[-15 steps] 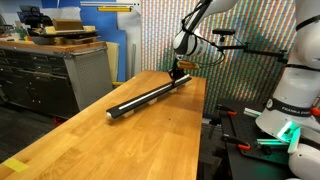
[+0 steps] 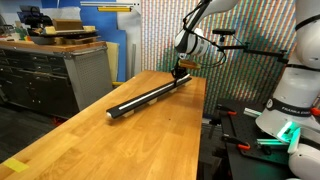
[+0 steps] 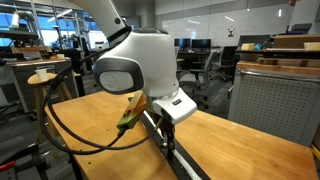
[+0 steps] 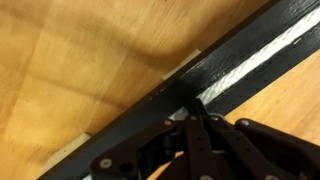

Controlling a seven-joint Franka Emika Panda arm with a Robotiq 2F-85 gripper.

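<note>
A long black bar (image 2: pixel 148 98) with a white strip along its top lies diagonally on the wooden table. My gripper (image 2: pixel 180 76) is over its far end. In the wrist view the gripper is shut, its fingertips close together over the white strip (image 4: pixel 262 55); nothing shows between them. Whether the tips touch the strip or hover just above it, I cannot tell. From the other side, the arm's white wrist hides part of the bar (image 3: pixel 186 160) and most of the gripper.
The wooden table (image 2: pixel 80 150) is bare on both sides of the bar. A grey cabinet (image 2: pixel 45 80) with a cluttered top stands behind it. A black cable (image 3: pixel 75 150) loops beside the arm. Desks and chairs fill the background.
</note>
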